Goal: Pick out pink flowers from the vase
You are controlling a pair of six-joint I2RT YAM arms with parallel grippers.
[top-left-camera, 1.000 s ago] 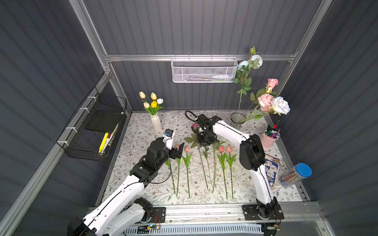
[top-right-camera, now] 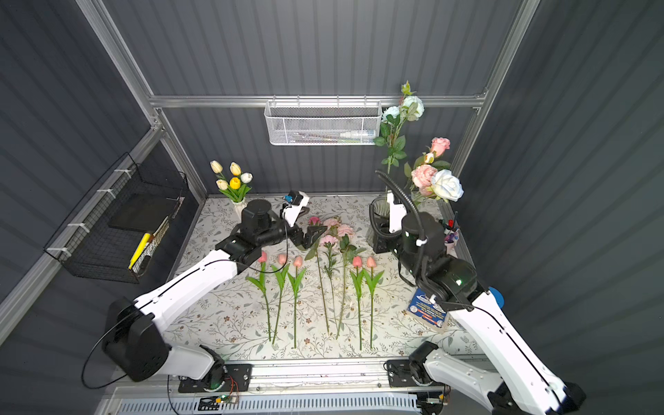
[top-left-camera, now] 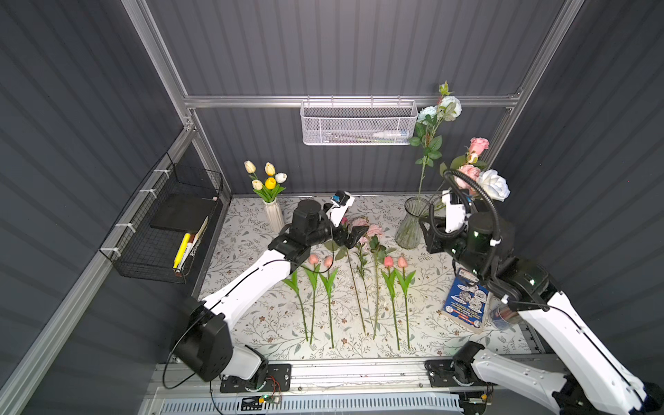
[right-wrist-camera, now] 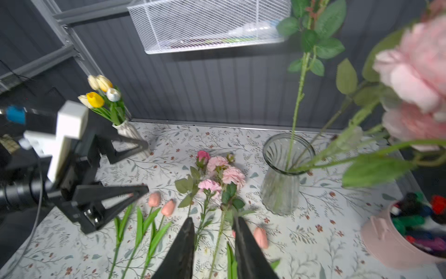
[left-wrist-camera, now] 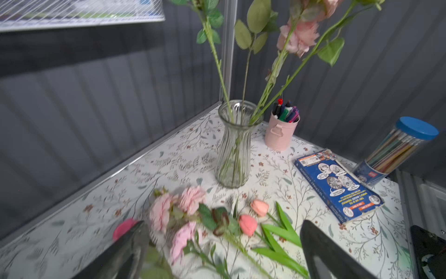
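A glass vase (left-wrist-camera: pixel 233 153) at the back right holds pink roses (right-wrist-camera: pixel 408 69), a white rose (top-left-camera: pixel 492 184) and tall pale-blue roses (top-right-camera: pixel 412 105). Several pink tulips and other pink flowers (left-wrist-camera: pixel 191 200) lie on the patterned table. My left gripper stands open over the middle, left of the vase, with nothing between its fingers. My right gripper is raised beside the vase at the right, just in front of the pink roses; its fingertips are blurred and look part open, with nothing seen held.
A white vase of tulips (top-left-camera: pixel 273 214) stands at back left. A pink pen cup (left-wrist-camera: pixel 278 135), blue book (left-wrist-camera: pixel 336 183) and blue-lidded jar (left-wrist-camera: pixel 390 148) line the right side. Baskets (top-left-camera: pixel 356 128) hang on the back and left walls.
My right gripper has risen from the lying flowers and moved right toward the vase. My left gripper has moved up and to the right.
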